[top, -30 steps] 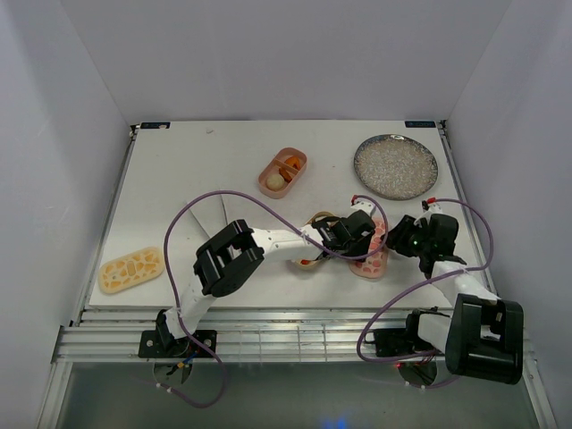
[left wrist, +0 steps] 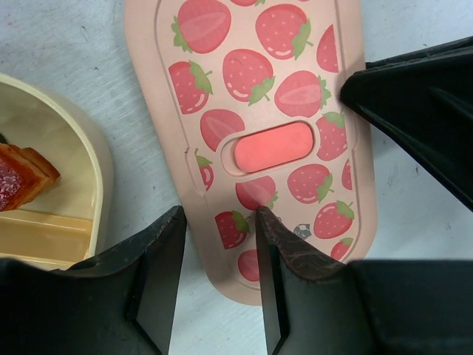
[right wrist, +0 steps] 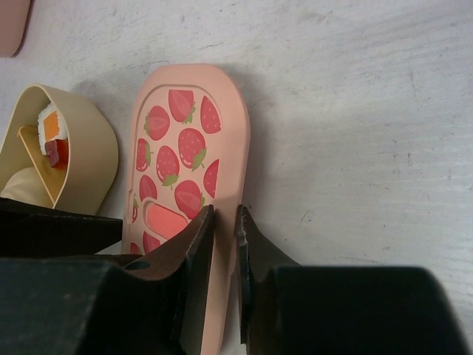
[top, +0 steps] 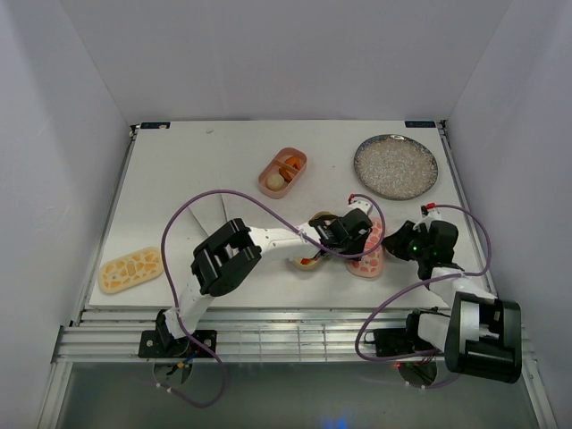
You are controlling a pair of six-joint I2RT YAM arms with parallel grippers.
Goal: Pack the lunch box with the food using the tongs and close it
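A pink strawberry-print lid (left wrist: 288, 185) lies on the table, with both my grippers on it from opposite sides. My left gripper, part open, has its fingertips at the lid's left edge and on its face. My right gripper, part open, has fingertips at the lid's right edge. Beside the lid sits a cream lunch box (right wrist: 89, 155) with food inside, partly hidden under the left arm in the top view. A pink box (top: 273, 168) with food stands farther back.
A round speckled plate (top: 395, 165) lies at the back right. A yellow divided lid (top: 131, 270) is at the front left, and a white item (top: 206, 214) lies left of centre. The back left of the table is clear.
My right gripper has shifted very slightly in the top view. The left arm has also shifted very slightly, and the pink lid has moved slightly left.
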